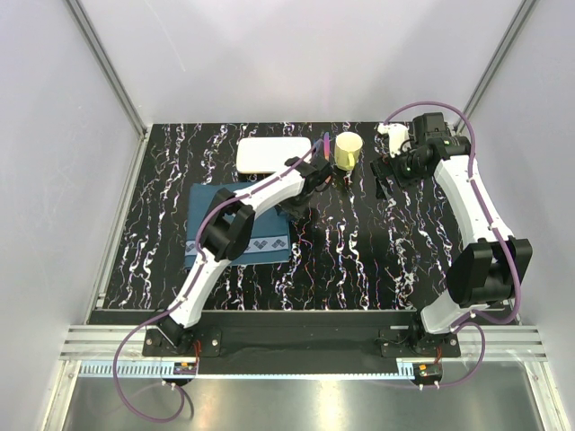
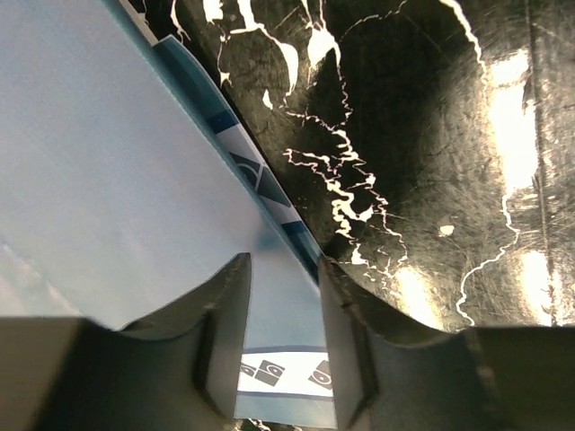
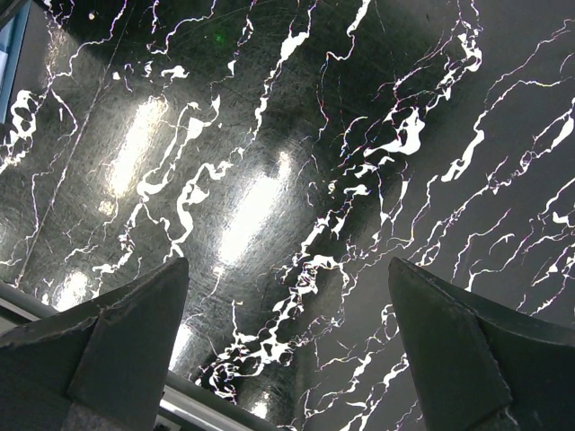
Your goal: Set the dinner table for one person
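A blue placemat (image 1: 206,206) with a patterned band lies left of centre in the top view. In the left wrist view my left gripper is at the placemat's edge (image 2: 153,180), its fingertips apart with the edge at or between them; a narrow folded strip shows along that edge. In the right wrist view my right gripper is open over bare marble, nothing between its fingers.
A white plate (image 1: 265,148) lies at the back, a yellow mug (image 1: 349,145) right of it, with blue and pink-orange utensils (image 1: 326,144) between them, partly behind the left arm. The front right is clear.
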